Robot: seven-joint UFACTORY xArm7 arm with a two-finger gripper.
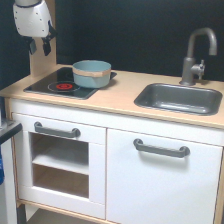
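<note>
A light blue pot [92, 76] stands upright at the right part of the black cooktop [50, 84]. Something brownish shows inside it or at its rim, too small to make out. Up at the top left, my gripper [39, 46] hangs under the white arm, above and to the left of the pot and apart from it. Its dark fingers are small here, and whether they are open or shut is unclear. Nothing can be made out between them.
A sink [180, 98] with a grey faucet [193, 58] is set into the right of the wooden counter [122, 92]. Bare counter lies between pot and sink. Below are an oven-like door [90, 158] with a window and a white cabinet door [158, 185], both with grey handles.
</note>
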